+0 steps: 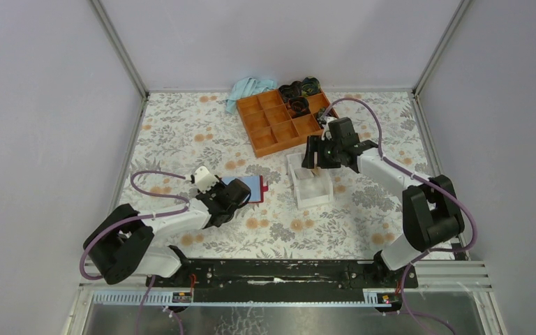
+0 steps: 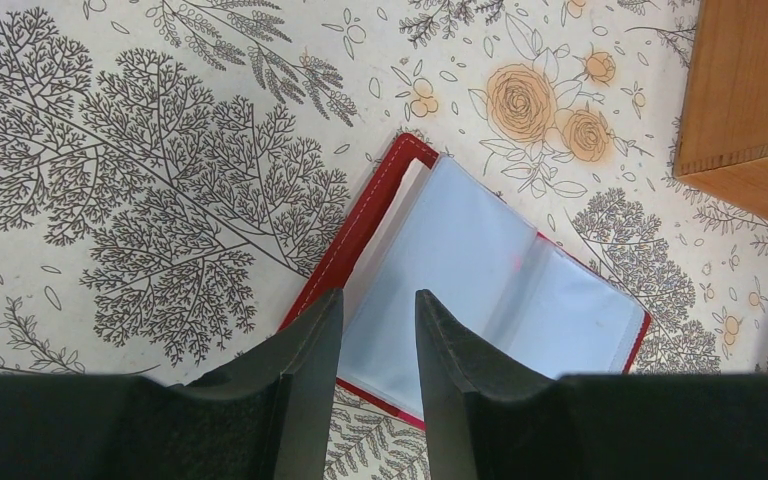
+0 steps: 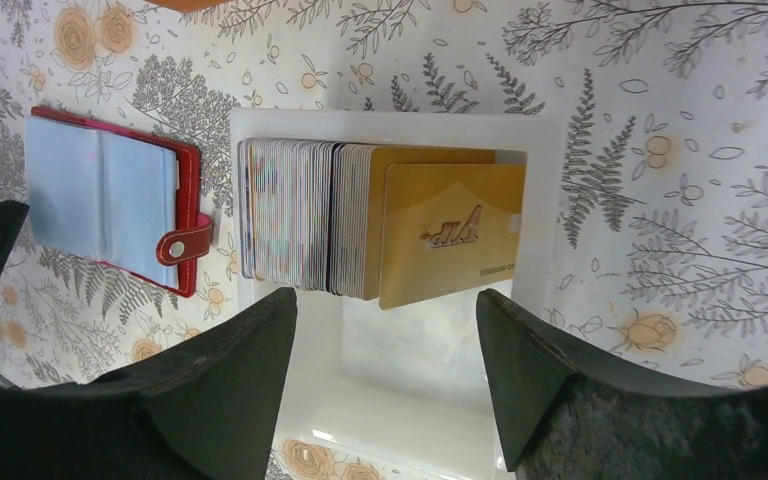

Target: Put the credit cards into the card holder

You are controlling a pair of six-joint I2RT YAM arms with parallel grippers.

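The card holder (image 2: 440,260), red with pale blue sleeves, lies open on the patterned table under my left gripper, whose fingers stand slightly apart with nothing visible between them. In the right wrist view a white tray (image 3: 545,220) holds a packed stack of cards (image 3: 295,210), with a gold card (image 3: 450,230) leaning at its right end. My right gripper is open above the tray, its fingers on either side below the cards, holding nothing.
A wooden compartment tray (image 1: 265,125) with several dark cups lies at the back, beside a light blue cloth (image 1: 248,87). The table's left side and front are mostly clear.
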